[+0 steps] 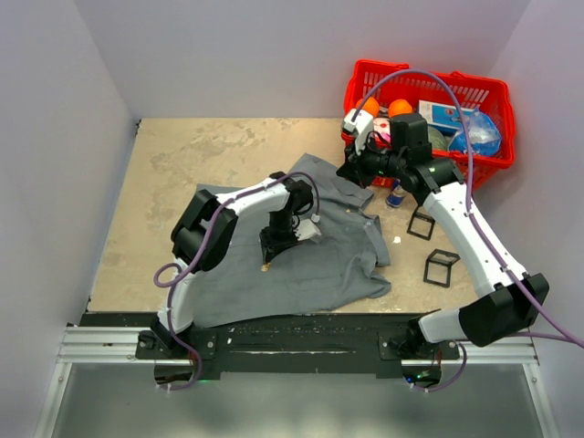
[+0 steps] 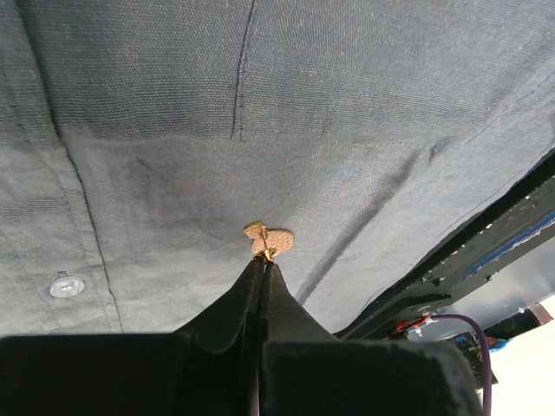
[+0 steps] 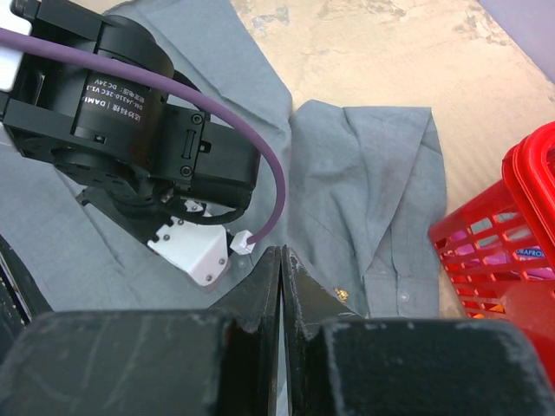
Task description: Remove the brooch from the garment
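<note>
The grey garment (image 1: 228, 297) is spread over the table. On its cloth, in the left wrist view, sits a small gold, butterfly-like brooch (image 2: 276, 242). My left gripper is shut, its tips right against the brooch's lower end; whether a thin edge is pinched between them cannot be made out. From above, the brooch (image 1: 265, 267) shows as a tiny gold spot beside the left fingertips. My right gripper is shut with nothing visible between its fingers, held over the garment's upper right part. Another small gold piece (image 3: 341, 295) lies on the cloth there.
A full red basket (image 1: 497, 100) stands at the back right, close to the right arm. A can (image 1: 395, 195) and two black frames (image 1: 441, 268) lie right of the garment. Bare table (image 1: 182, 151) is free at the back left.
</note>
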